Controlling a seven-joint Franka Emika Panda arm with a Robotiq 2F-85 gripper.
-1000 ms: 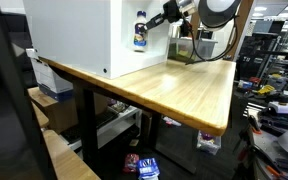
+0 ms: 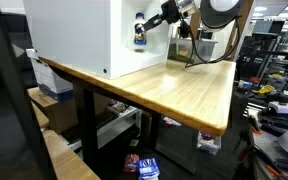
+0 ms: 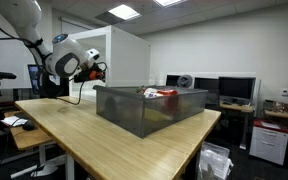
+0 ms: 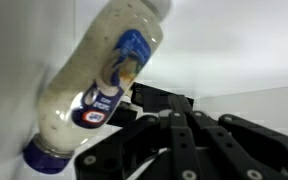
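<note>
A pale bottle (image 4: 102,75) with a blue label and dark purple cap fills the left of the wrist view, tilted with its cap at lower left. My gripper is shut, its dark fingertips close to the right side of the bottle; no part of it shows between them. Whether they touch is unclear. In exterior view 1 the bottle (image 2: 140,29) is upright against the white panels, with the gripper (image 2: 152,22) at its right. What supports the bottle there cannot be made out. Exterior view 2 shows the arm's gripper (image 3: 100,70) near the white panel, without the bottle visible.
White panels (image 2: 82,35) enclose the back of the wooden table (image 2: 174,92). A grey open bin (image 3: 134,108) with several items inside stands on the table. The front stretch of the table is clear.
The bottle and gripper look nearly unchanged in exterior view 1; the bottle's lower end seems slightly higher now. Everything else stands as before.
</note>
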